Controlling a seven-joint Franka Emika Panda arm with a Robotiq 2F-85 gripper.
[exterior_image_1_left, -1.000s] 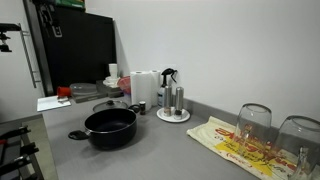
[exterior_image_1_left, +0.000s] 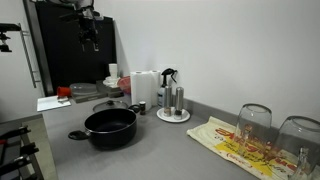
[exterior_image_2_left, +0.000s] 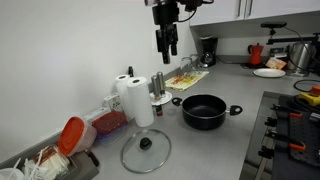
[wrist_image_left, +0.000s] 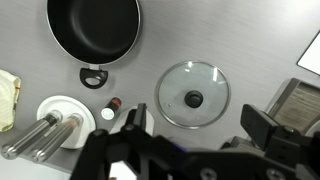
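High above the counter, my gripper (exterior_image_2_left: 167, 53) hangs open with nothing between its fingers. From the wrist view, a round glass lid (wrist_image_left: 177, 83) with a black knob (wrist_image_left: 193, 99) lies flat below, roughly ahead of the gap between the spread fingers. That lid (exterior_image_2_left: 147, 160) rests on the grey counter in exterior view 2, beside a black two-handled pot (exterior_image_2_left: 204, 112). The pot (wrist_image_left: 96, 25) is uncovered and looks empty, at the upper left of the wrist view.
Paper towel rolls (exterior_image_2_left: 140, 103) stand by the wall, near a white plate (exterior_image_1_left: 172, 115) with tall grinders. Two upturned glass jars (exterior_image_1_left: 254, 124) stand on a patterned cloth (exterior_image_1_left: 215, 137). A red container (exterior_image_2_left: 77, 134) sits past the lid. The counter's middle is clear.
In exterior view 1 my gripper has moved to the right and somewhat lower, still high over the counter. The pot, lid and other objects stay where they were.
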